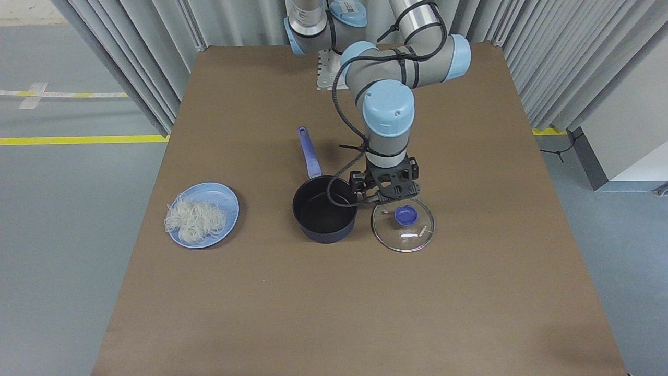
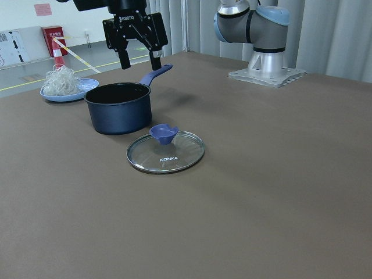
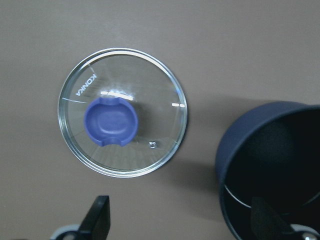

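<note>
A dark blue saucepan (image 1: pixel 323 219) with a lilac handle (image 1: pixel 310 150) stands on the table. Its glass lid (image 2: pixel 165 160), with a blue knob (image 3: pixel 111 121), lies flat beside it. The open gripper (image 2: pixel 139 58) hangs above the pan with nothing between its fingers; in the wrist view the lid is ahead of the fingers and the pan to the right.
A light blue plate (image 1: pixel 206 241) holding white noodles (image 1: pixel 194 218) sits left of the pan. The robot's base (image 2: pixel 267 72) stands at the back of the brown table (image 1: pixel 376 313), whose front and right are clear.
</note>
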